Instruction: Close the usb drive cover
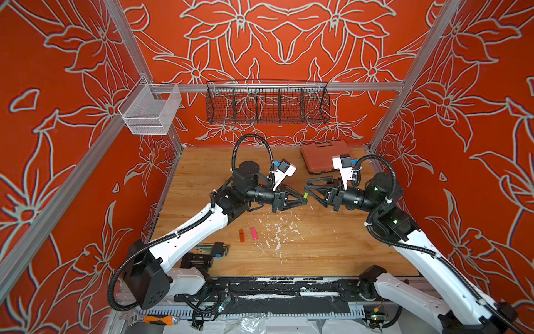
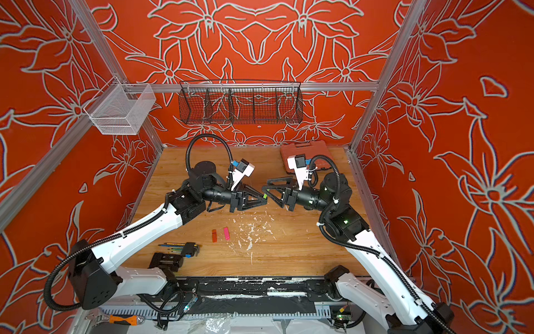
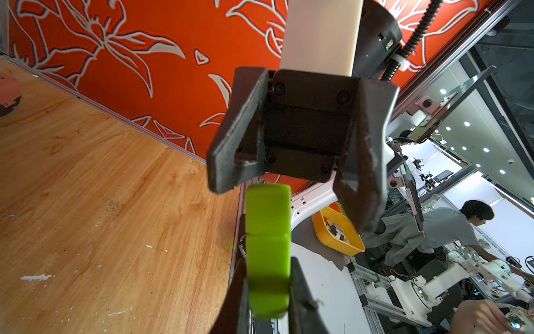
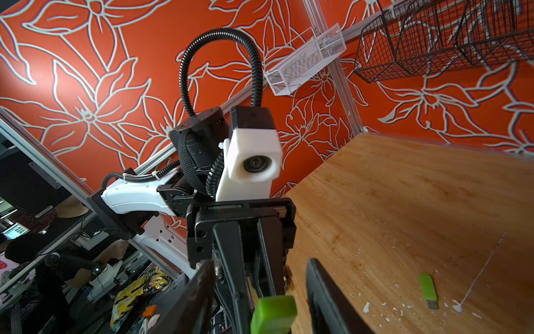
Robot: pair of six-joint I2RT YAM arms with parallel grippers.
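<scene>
A small green cover (image 3: 268, 245) stands at the fingertips of my left gripper (image 1: 303, 199), which appears closed on it in the left wrist view. My right gripper (image 2: 268, 188) faces it from the right, its fingers spread around or just beside the green piece (image 4: 273, 314), not visibly touching it in the right wrist view. A green USB drive with a metal plug (image 4: 428, 289) lies on the wooden table in the right wrist view.
Orange and pink sticks (image 1: 253, 232) lie on the table's left front, near tools (image 2: 178, 249). A red case (image 1: 325, 156) sits at the back right. Wire baskets (image 1: 267, 103) hang on the back wall.
</scene>
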